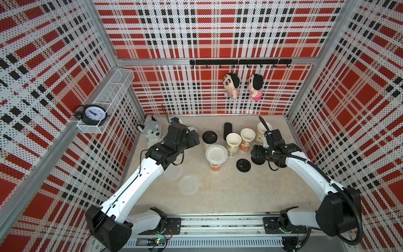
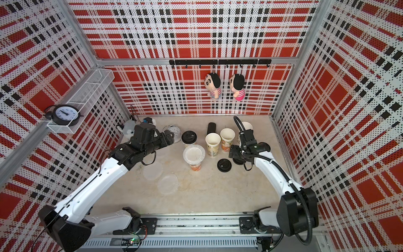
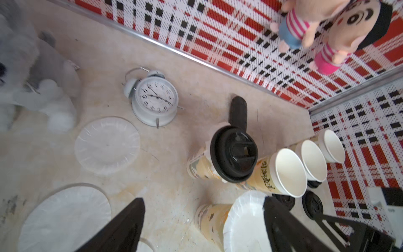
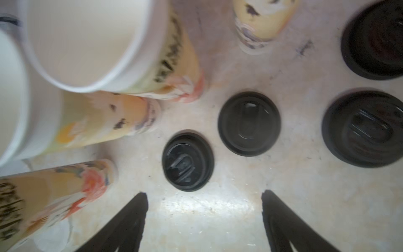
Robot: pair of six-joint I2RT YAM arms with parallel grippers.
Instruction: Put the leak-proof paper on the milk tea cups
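A white paper disc [image 1: 216, 153] covers the rim of the front-middle cup. Behind it a cup carries a black lid [image 1: 209, 136]; open cups [image 1: 233, 138] stand to the right. Loose paper discs [image 3: 107, 146] lie on the table at left. My left gripper hangs open above the table, left of the covered cup, nothing between its fingers. My right gripper is open over the black lids [image 4: 249, 123] beside the open cups, also empty.
A plush husky [image 3: 29, 84] and a white alarm clock [image 3: 153, 100] stand at back left. A dark oblong object [image 1: 228, 130] lies at the back. The front of the table is clear.
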